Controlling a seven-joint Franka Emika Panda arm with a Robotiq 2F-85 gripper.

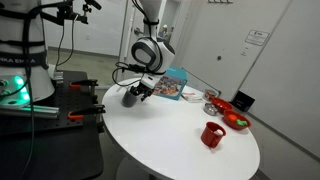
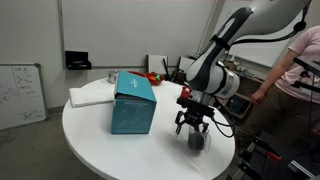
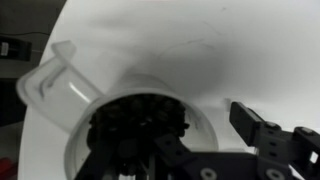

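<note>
A clear mug with dark contents (image 3: 135,112) fills the lower left of the wrist view, its handle (image 3: 62,85) pointing to the upper left. The same mug (image 2: 196,141) shows dark near the front of the white table. My gripper is part open over the mug's rim. One of its fingers (image 3: 262,132) is outside the mug on the right; the other is dark against the contents, so its depth is hard to judge. From the side, the gripper (image 1: 142,91) is low at the mug (image 1: 129,98).
A blue box (image 2: 134,103) stands beside the arm. Farther along the table are a red mug (image 1: 212,135), a red bowl (image 1: 236,121) and a dark item (image 1: 242,101). White sheets (image 2: 92,96) lie near the table's far side. The middle is clear.
</note>
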